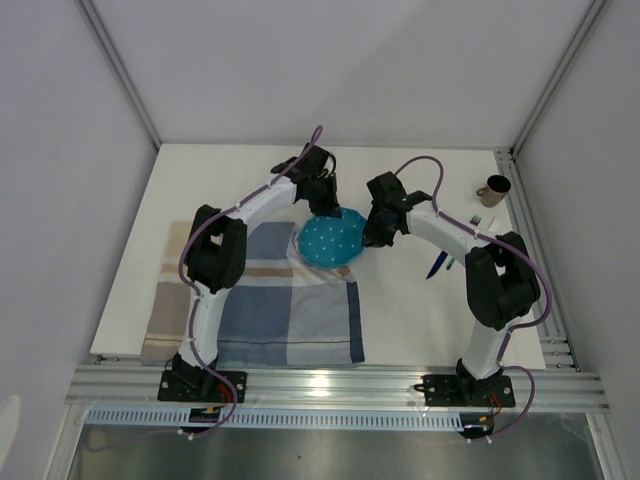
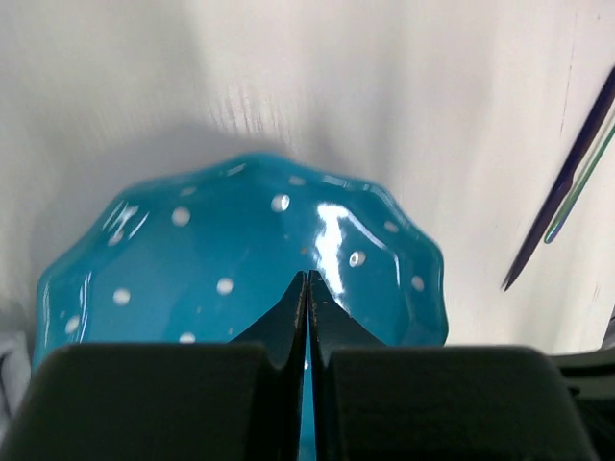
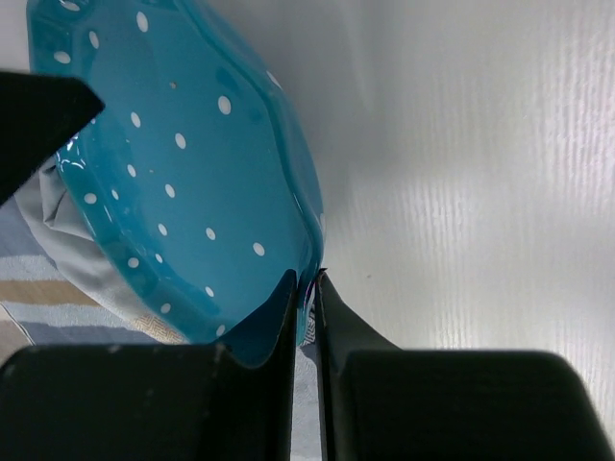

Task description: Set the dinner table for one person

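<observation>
A teal plate with white dots lies over the upper right part of the striped cloth, with some of the cloth bunched beneath it. My right gripper is shut on the plate's rim at its right side. Over the plate's far edge is my left gripper, its fingers closed together with nothing between them; whether it touches the plate cannot be told. To the right lie a dark blue knife and a thin teal-handled utensil, partly hidden by my right arm in the top view.
A brown mug stands near the table's far right corner. The white table is bare between the cloth and the right arm, and also along the far left side.
</observation>
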